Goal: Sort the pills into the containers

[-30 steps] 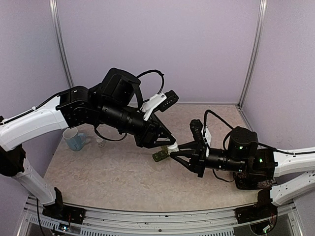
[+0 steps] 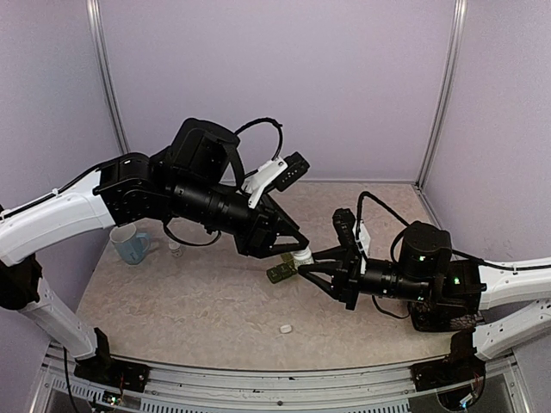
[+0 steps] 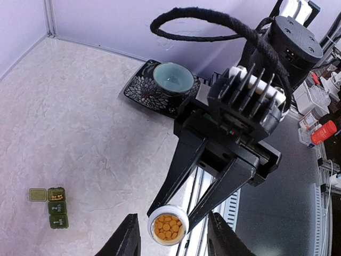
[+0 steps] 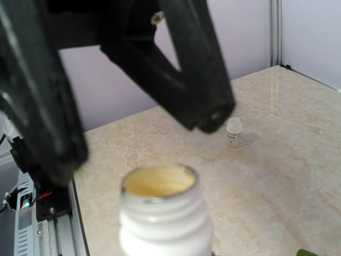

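Observation:
A white pill bottle (image 2: 303, 257) is clamped upright between the fingertips of my right gripper (image 2: 307, 263). Its mouth is uncapped: in the left wrist view, orange pills (image 3: 167, 228) fill the bottle, while in the right wrist view its neck (image 4: 160, 184) shows an open rim. Right above it, my left gripper hangs with its fingers parted and empty. A small white cap (image 2: 286, 329) lies on the table near the front. Green pill-box compartments (image 3: 57, 208) rest on the table behind the bottle.
A second white bottle (image 4: 234, 133) stands on the left of the table, beside a blue mug (image 2: 132, 246). A dark patterned tray (image 3: 141, 95) carries a pale bowl (image 3: 173, 78) on the right side. The front middle of the table is mostly bare.
The white cap now lies on the front of the table, where the surface was bare about a second ago. Both arms hold nearly the same pose, and the bottle stays in my right gripper.

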